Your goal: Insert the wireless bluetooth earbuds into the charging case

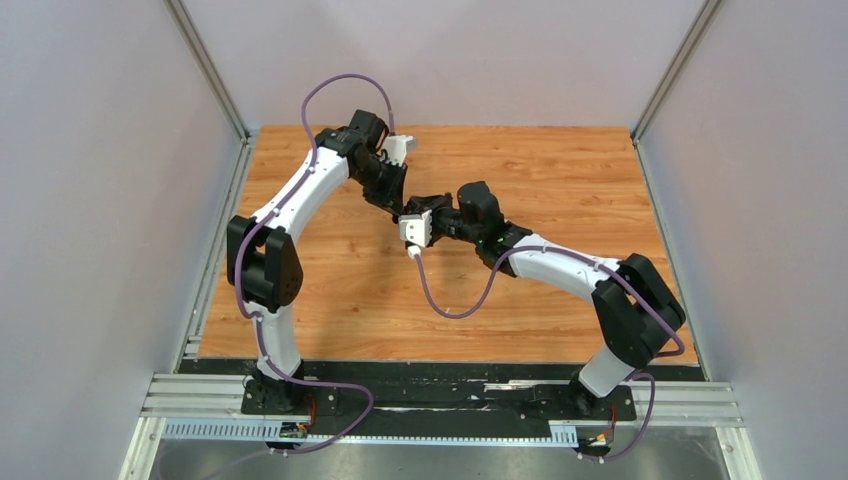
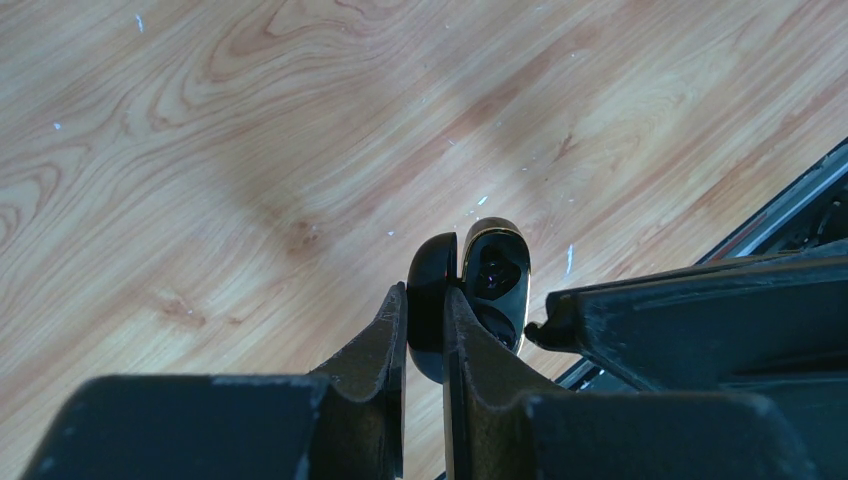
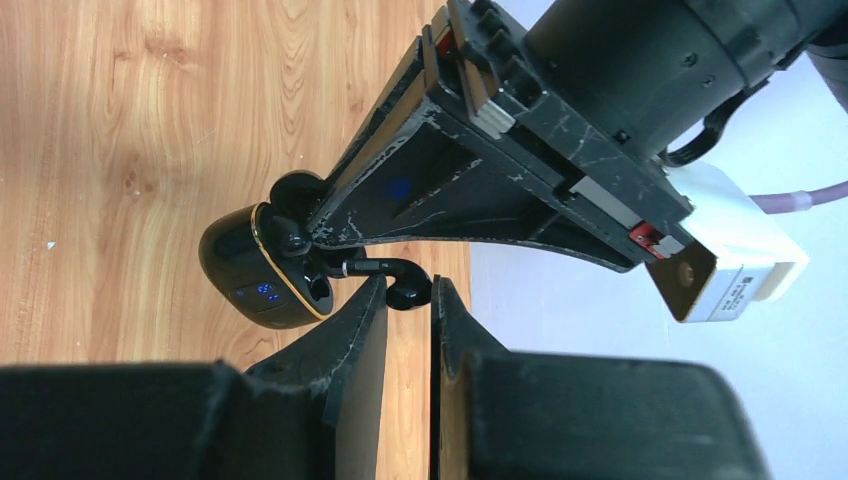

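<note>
My left gripper is shut on the black charging case (image 3: 262, 270), which hangs upright above the table with its lid open and two dark wells (image 2: 495, 275) showing. My right gripper is shut on a black earbud (image 3: 400, 280), held just beside the case's open top, its stem pointing toward the case. In the left wrist view the right gripper's dark body (image 2: 700, 320) fills the lower right. In the top view both grippers meet near the centre, largely hiding case and earbud.
The wooden table (image 1: 520, 160) below is bare, with free room around both arms. Pale walls enclose it at the sides and back. Purple hoses (image 1: 455, 316) run along both arms.
</note>
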